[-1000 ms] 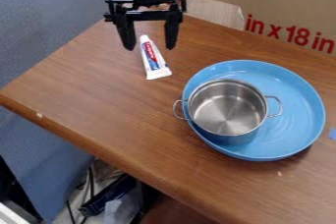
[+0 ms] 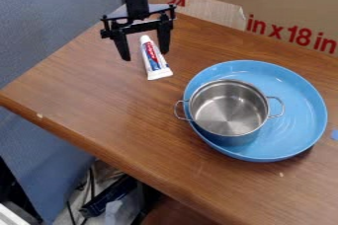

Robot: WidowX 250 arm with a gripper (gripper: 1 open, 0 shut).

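Observation:
My black gripper (image 2: 144,43) hangs at the upper left of the table, its two fingers apart with the upper end of the toothpaste tube visible between them. A white toothpaste tube (image 2: 154,59) with red and blue print lies on the wood just beyond the fingers, below them in the view. To the right, a steel pot (image 2: 228,109) with two handles sits on a blue plate (image 2: 288,99).
The wooden table (image 2: 93,96) is clear at the left and front. A cardboard box (image 2: 278,12) with red print stands along the back. The table's left edge drops to a grey-blue surface and clutter on the floor.
The gripper has moved slightly left and down in the view over the last second. The tube, pot and plate have not moved.

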